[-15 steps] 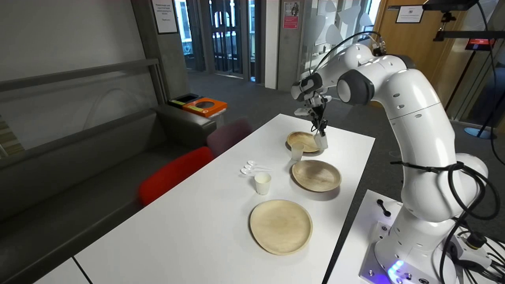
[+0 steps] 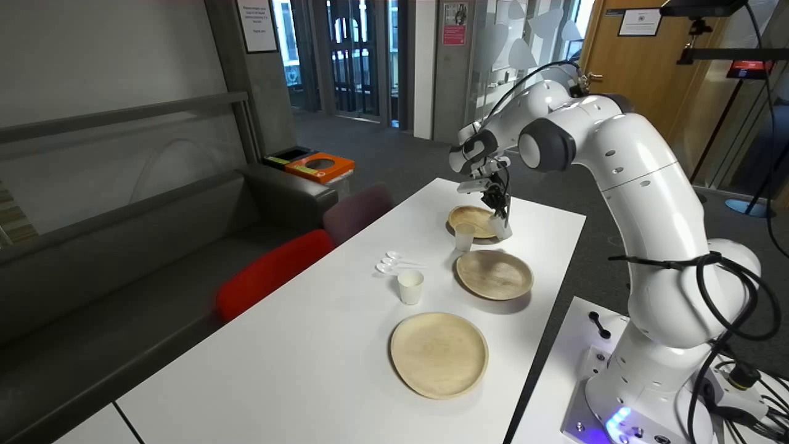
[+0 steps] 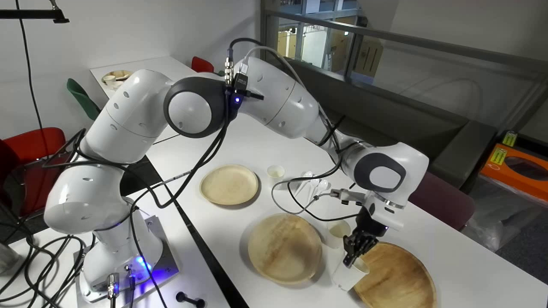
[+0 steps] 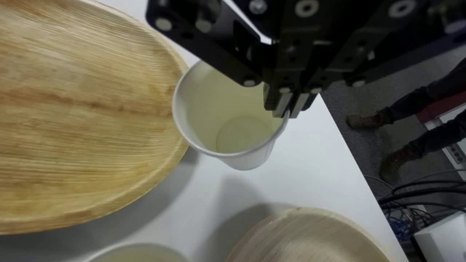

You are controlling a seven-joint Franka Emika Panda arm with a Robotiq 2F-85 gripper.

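A white cup (image 4: 209, 115) hangs at a tilt, its mouth facing the wrist camera. My gripper is shut on its thin rim, at the side toward the table edge. Exterior view 2 shows the same cup (image 3: 345, 276) below my gripper (image 3: 350, 261), beside the far wooden plate (image 3: 398, 274) and partly overlapping it in view. From exterior view 1, the cup (image 2: 501, 228) appears at that plate's right side. Whether its base touches the table is hard to tell.
A second cup (image 3: 337, 233) stands near the middle plate (image 3: 285, 249). Another cup (image 2: 410, 286) stands by several white spoons (image 2: 392, 261). The nearest plate (image 2: 439, 355) lies empty. Clear table (image 2: 281, 362) spreads to the left in exterior view 1.
The arm has shifted slightly left and down in exterior view 1. Held at the gripper, the cup has come slightly lower and leans more.
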